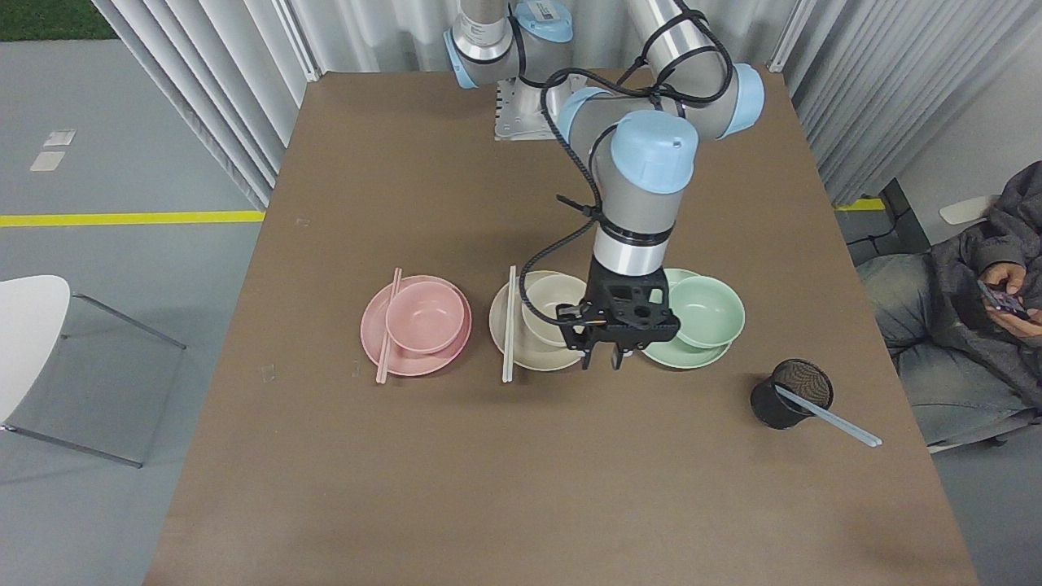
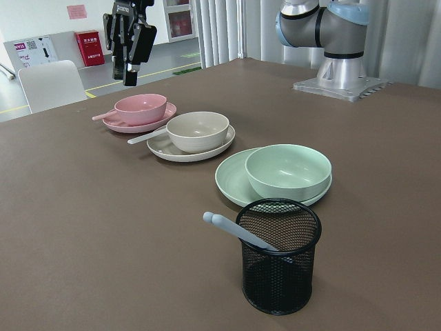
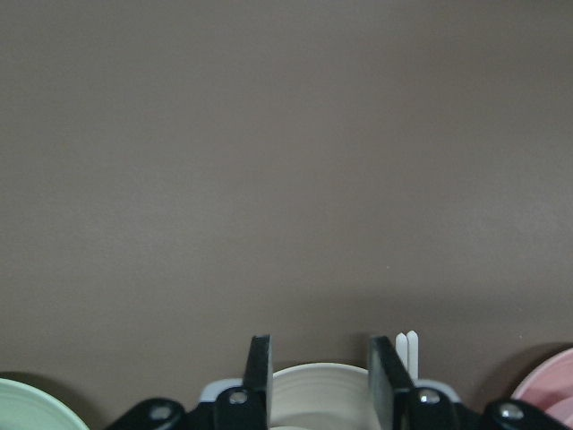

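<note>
My gripper (image 1: 600, 353) hangs in the air over the cream bowl (image 2: 198, 132) and plate, open with nothing between its fingers. In the wrist view its two fingers frame the cream plate's rim, with white chopsticks (image 1: 509, 342) beside it. At left stands the pink bowl (image 1: 424, 316) on a pink plate with pink chopsticks (image 1: 385, 352); at right, the green bowl (image 1: 708, 314) on a green plate (image 2: 236, 178). A black mesh holder (image 2: 275, 283) holds pale blue chopsticks (image 1: 833, 421) near the right edge.
The table (image 1: 545, 478) is clear in front of the dishes. My arm's base (image 2: 342, 86) stands at the back. A seated person (image 1: 959, 332) is beside the right edge and a white chair (image 1: 29, 337) is at the left.
</note>
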